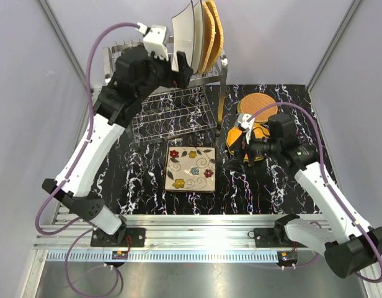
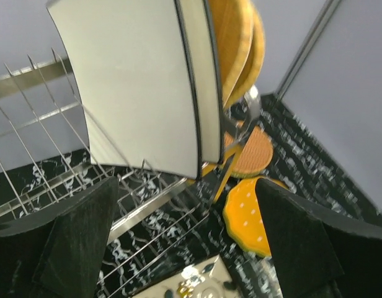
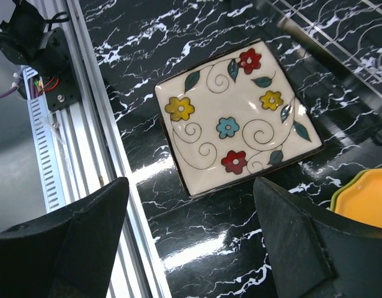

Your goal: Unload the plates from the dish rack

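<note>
White plates (image 2: 135, 81) and orange plates (image 1: 213, 34) stand upright in the upper tier of the dish rack (image 1: 218, 81). My left gripper (image 1: 180, 76) is open at the front of that tier, just before the white plates. A square flowered plate (image 3: 206, 130) lies on the dark counter below the rack. My right gripper (image 1: 235, 160) is open above the counter, to the right of the flowered plate, with nothing between its fingers.
Orange plates (image 1: 258, 105) lie on the counter at the right, partly behind my right arm. The lower rack tier is empty. Walls bound both sides.
</note>
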